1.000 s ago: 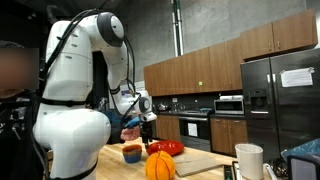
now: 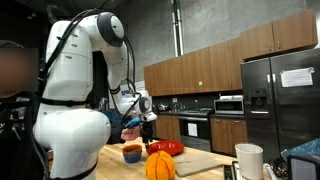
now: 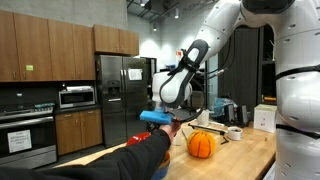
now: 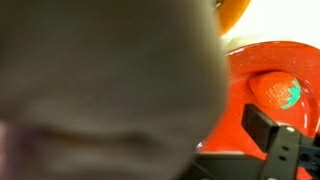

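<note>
My gripper (image 2: 146, 132) hangs over the table beside the red plate (image 2: 165, 147). In the wrist view a red toy strawberry (image 4: 275, 90) with a green leafy end lies on that plate, close to a dark finger (image 4: 262, 128). A large blurred brown-grey shape (image 4: 100, 80) fills the left of the wrist view and hides much of the fingers, so their opening cannot be made out. In the second exterior view, a person's dark-sleeved arm (image 3: 120, 160) reaches toward the gripper. A blue bowl (image 2: 132, 154) stands left of the plate.
An orange pumpkin (image 2: 160, 166) stands in front of the plate. Farther right are a board (image 2: 203, 162) and a white cylindrical container (image 2: 249, 160). Bare tabletop (image 3: 240, 150) shows to the pumpkin's right in the second exterior view.
</note>
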